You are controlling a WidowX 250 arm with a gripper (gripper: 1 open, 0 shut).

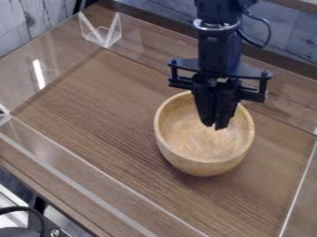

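Observation:
A pale wooden bowl (196, 144) rests on the wooden table (87, 111), right of centre. Directly over its back half is my black gripper (221, 117), pointing down, its tips at or inside the bowl's opening. Whether the fingers are open or shut, or touch the bowl, I cannot tell from this view.
Clear bent plastic pieces (102, 35) stand at the back left. Grey wooden walls border the table. Black cable shows at the bottom left corner. The table's left and front are clear.

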